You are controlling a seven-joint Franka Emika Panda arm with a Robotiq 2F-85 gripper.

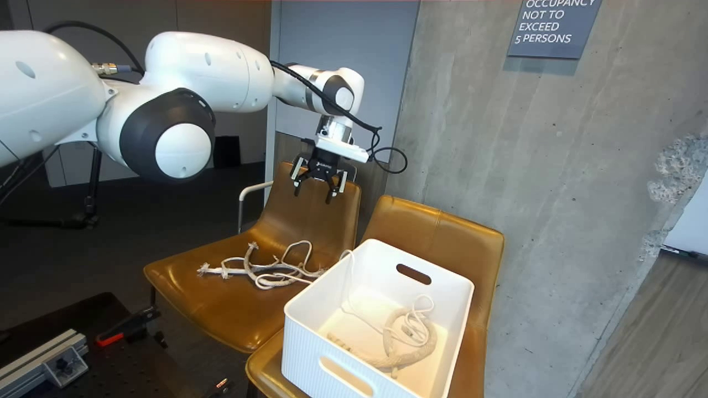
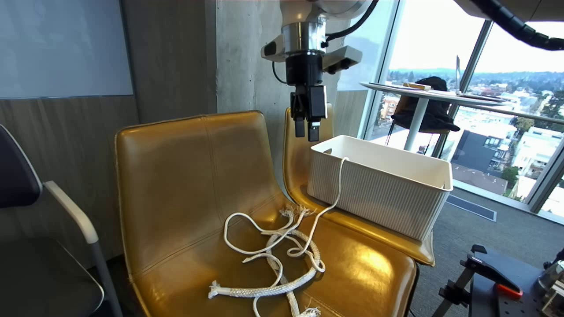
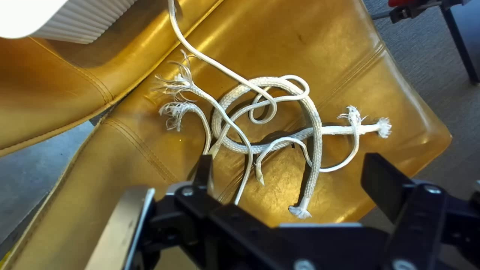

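My gripper hangs open above the left tan chair, its fingers spread wide with nothing between them. Well below it, a tangle of thick and thin white ropes lies on the chair's seat, with frayed ends. From that tangle a thin cord rises over the rim of the white bin and drops inside. The bin stands on the other tan chair. More rope, a thick curved piece with thin cord, rests on the bin's floor, hidden from the other exterior view.
The two chairs stand side by side, their backrests rising behind the seats. A concrete wall is close behind the bin's chair. A dark table with a clamp stands in front. Air between gripper and ropes is clear.
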